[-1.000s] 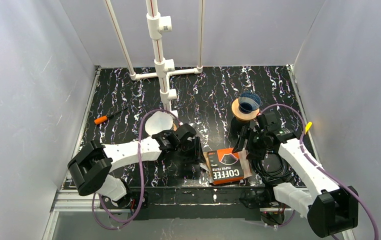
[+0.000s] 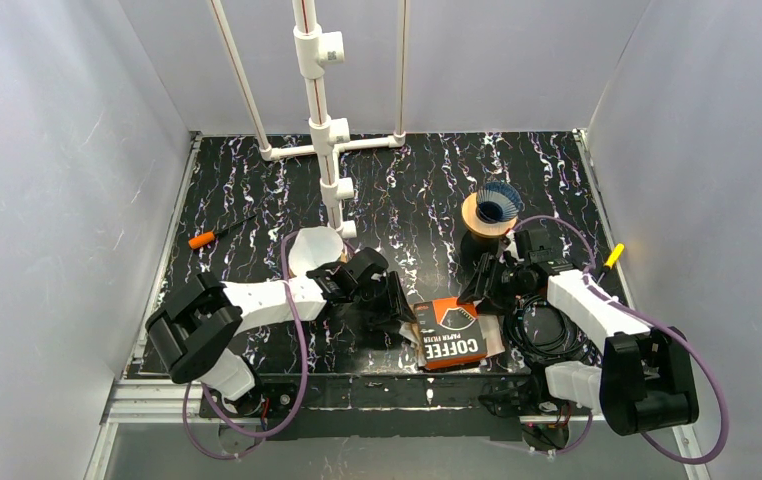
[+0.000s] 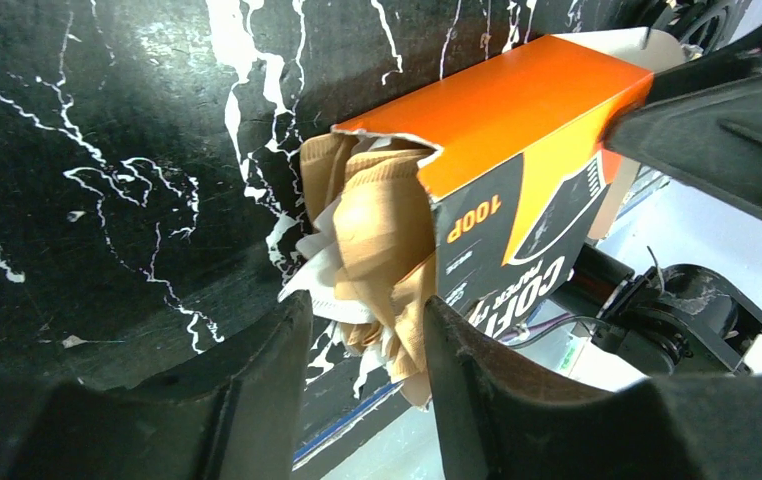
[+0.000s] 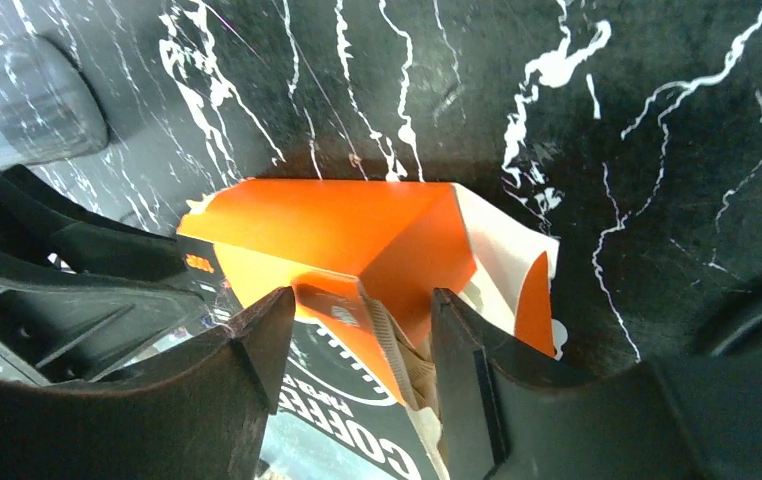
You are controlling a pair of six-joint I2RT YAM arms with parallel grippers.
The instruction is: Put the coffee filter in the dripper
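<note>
The orange and black coffee filter box (image 2: 450, 332) lies near the front edge. Brown and white paper filters (image 3: 387, 225) stick out of its open left end. My left gripper is at that end, open, with filters showing between its fingers but not visibly pinched. At the box's upper right corner, my right gripper is part open, its fingertips on either side of the orange corner and torn flap. The dark blue ribbed dripper (image 2: 498, 202) rests in a wooden ring (image 2: 471, 217) beyond the right gripper.
A white rounded piece (image 2: 314, 250) is behind the left forearm. An orange-handled screwdriver (image 2: 203, 239) lies far left, a coiled black cable (image 2: 547, 345) right of the box. White pipes (image 2: 329, 170) stand at the back. Between pipes and dripper the table is clear.
My right gripper has moved left and down onto the box's upper right corner. The left gripper has shifted slightly, staying by the filters. The box appears to be in nearly the same place.
</note>
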